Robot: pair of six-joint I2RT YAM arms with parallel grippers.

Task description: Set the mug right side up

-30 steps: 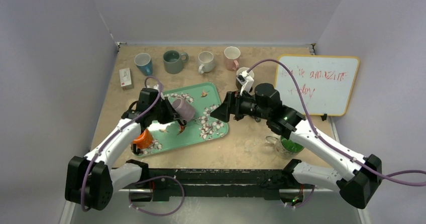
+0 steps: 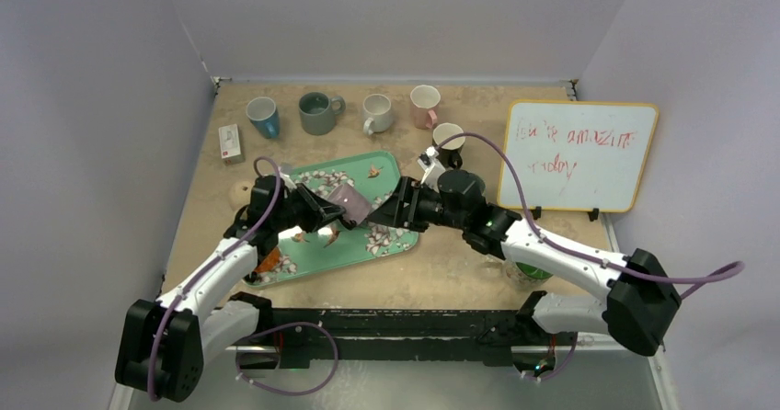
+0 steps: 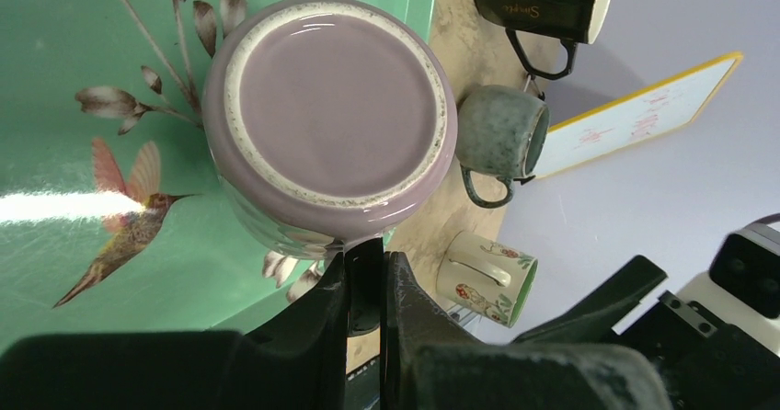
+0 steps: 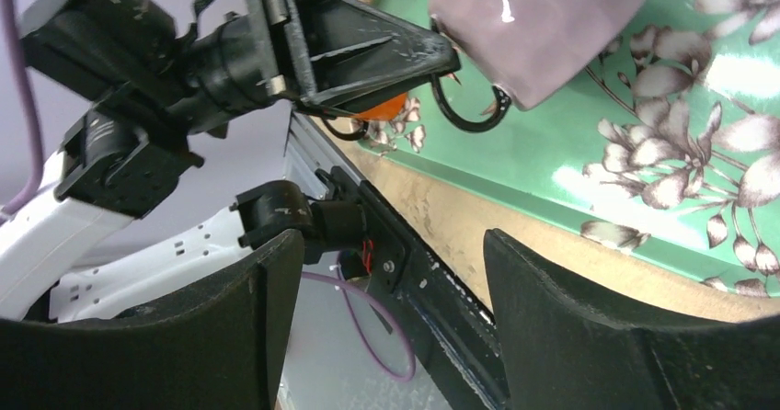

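A mauve mug [image 2: 349, 200] with a dark handle is held tilted over the green tray [image 2: 322, 261]. In the left wrist view its flat base faces the camera, so its opening is hidden there. My left gripper is shut on the dark handle [image 3: 366, 300]. To the right of the mug in the top view is my right gripper [image 2: 377, 215], close to the mug's side. Its fingers [image 4: 262, 309] stand apart in the right wrist view, with nothing between them. Whether the mug touches the tray cannot be told.
Along the back stand several mugs, among them a blue one [image 2: 262, 116] and a green one [image 2: 318, 113]. An orange mug [image 2: 269, 259] is by the left arm. A whiteboard [image 2: 579, 155] stands at the right. The front middle of the table is clear.
My right gripper has moved left, up to the mug. The left gripper has shifted right and slightly upward in the top view, carrying the mug with it and changing its tilt.
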